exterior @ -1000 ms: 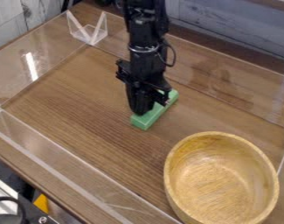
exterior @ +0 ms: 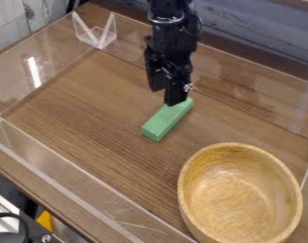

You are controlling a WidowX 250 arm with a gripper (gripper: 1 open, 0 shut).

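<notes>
A green block [exterior: 168, 120] lies flat at a slant near the middle of the wooden table. My black gripper [exterior: 168, 93] hangs above and behind the block, its fingers open with nothing seen between them.
A large yellow bowl [exterior: 239, 223] fills the lower right. A clear wire-like holder [exterior: 93, 33] stands at the back left near the table's edge. The left and middle of the table are mostly bare.
My gripper has moved up and back, away from the green block, which now shows uncovered in about the same place.
</notes>
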